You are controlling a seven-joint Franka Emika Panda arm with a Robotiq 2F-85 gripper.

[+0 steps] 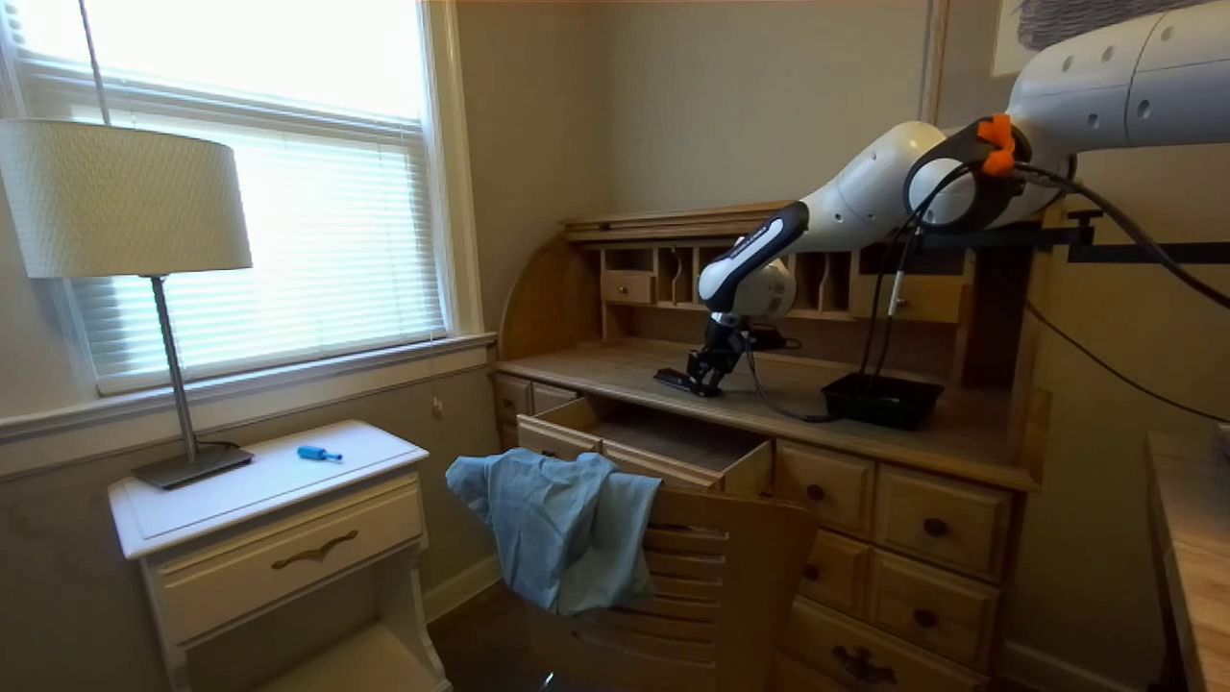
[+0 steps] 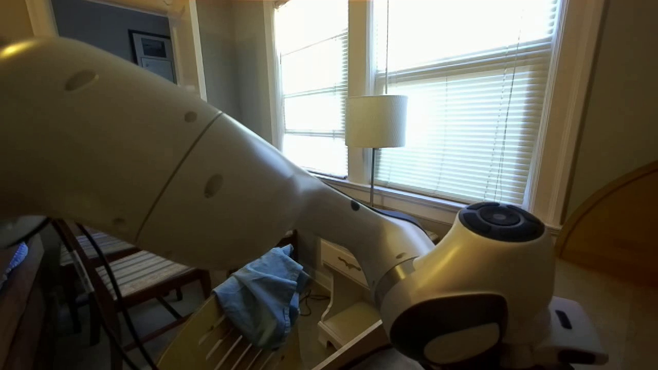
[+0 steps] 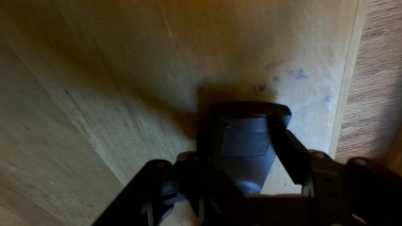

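Observation:
A black, flat-topped object [image 3: 247, 165] with a rectangular panel lies between my fingers in the wrist view, just over the wooden desktop [image 3: 181, 67]. My gripper is shut on it, one finger at each side. Exterior view 1 has the gripper [image 1: 700, 379] low at the desk's front, above the pulled-out drawer [image 1: 680, 438], and the black object [image 1: 675, 377] points left from it. Whether the object touches the desk cannot be told. In exterior view 2 the arm hides the gripper.
On the desk to the right stands a black tray [image 1: 882, 400] with cables near it. A chair [image 1: 738, 554] with a blue cloth [image 1: 565, 519] on its back stands before the open drawer. A white side table [image 1: 277, 484] holds a lamp and a blue item [image 1: 319, 454].

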